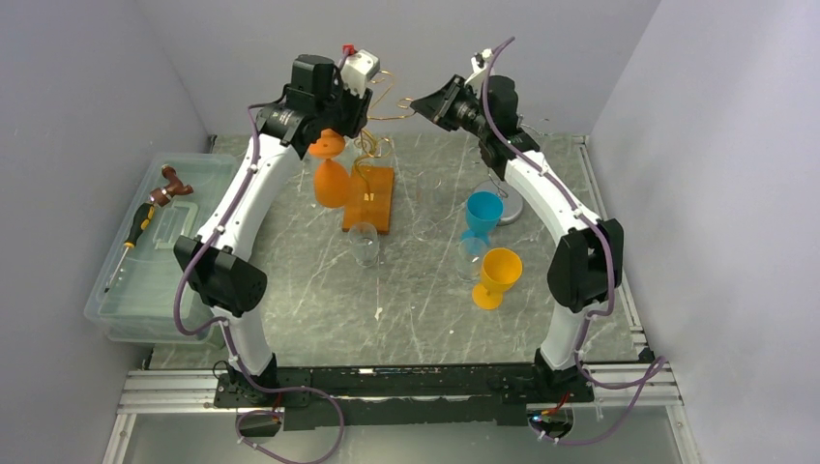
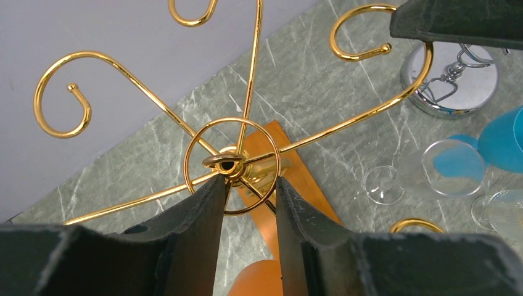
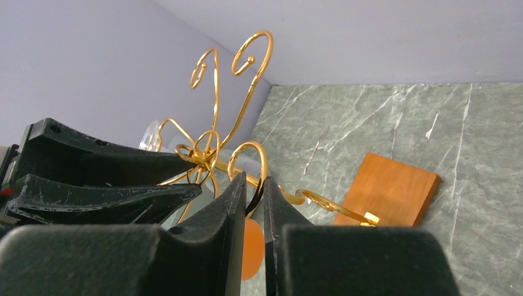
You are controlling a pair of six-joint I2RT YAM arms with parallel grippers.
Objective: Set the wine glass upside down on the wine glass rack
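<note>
The gold wine glass rack [image 2: 247, 92] stands on a wooden base [image 1: 369, 198] at the back of the table. An orange wine glass [image 1: 332, 184] appears to hang bowl down on its left side, partly under my left arm. My left gripper is over the rack's centre with its fingers apart, the top ring [image 2: 187, 154] at their tips. At the end of a curled hook [image 3: 262, 160] is my right gripper. Its fingers have a narrow gap, with the gold rod running between them; firm contact cannot be made out.
A blue goblet [image 1: 483, 211], a yellow goblet [image 1: 500, 271] and clear glasses [image 1: 471, 257] stand right of the base; another clear glass [image 1: 364, 242] is in front of it. A plastic bin [image 1: 116, 300] with tools sits at left. The front middle of the table is clear.
</note>
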